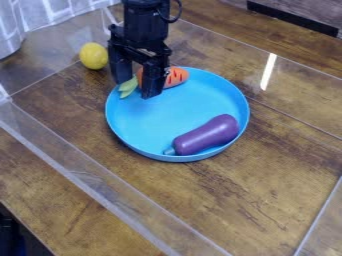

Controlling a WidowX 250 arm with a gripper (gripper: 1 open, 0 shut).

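My black gripper (139, 78) is over the upper left of a blue plate (160, 120), its fingers open around the area of a green item (127, 89) and an orange carrot-like piece (171, 75), both partly hidden by it. A purple eggplant (206, 134) lies on the plate's lower right.
A yellow lemon (94, 56) sits on the wooden table (267, 200) left of the gripper, outside the plate. A clear object (11, 22) is at the top left corner. The table to the right is clear.
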